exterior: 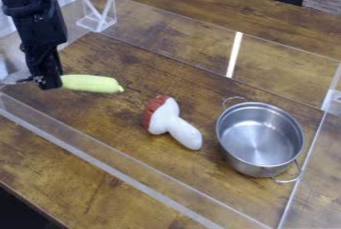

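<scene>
My black gripper (51, 80) is at the left, low over the wooden table, shut on a pale green elongated object (90, 83) that points to the right. A white mushroom-like toy (182, 130) with a red part at one end lies on the table right of centre. A steel pot (258, 139) with two wire handles stands to its right.
Clear plastic walls (213, 209) border the work area on the table (94, 173). A clear plastic bracket (100, 11) stands at the back left. The middle and back of the area are bare wood.
</scene>
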